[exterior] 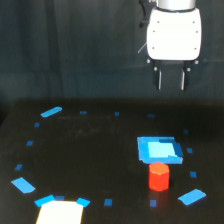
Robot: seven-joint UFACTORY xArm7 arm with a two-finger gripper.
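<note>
My gripper (170, 77) hangs from its white body at the upper right, well above the table. Its two dark fingers stand apart, open, and only the grey backdrop shows between them. Below it on the dark table lies a blue square piece (145, 154) with a paler blue patch (160, 150) inside its outline. A red, roughly six-sided block (158, 177) sits just in front of that square. At the front edge, partly cut off by the frame, is a pale cream-coloured object (60, 213).
Strips of light blue tape mark the table: one at the back left (51, 112), one at the left (23, 185), one at the front right (192, 197). Several small dark blue squares are scattered about. The table's middle is otherwise bare.
</note>
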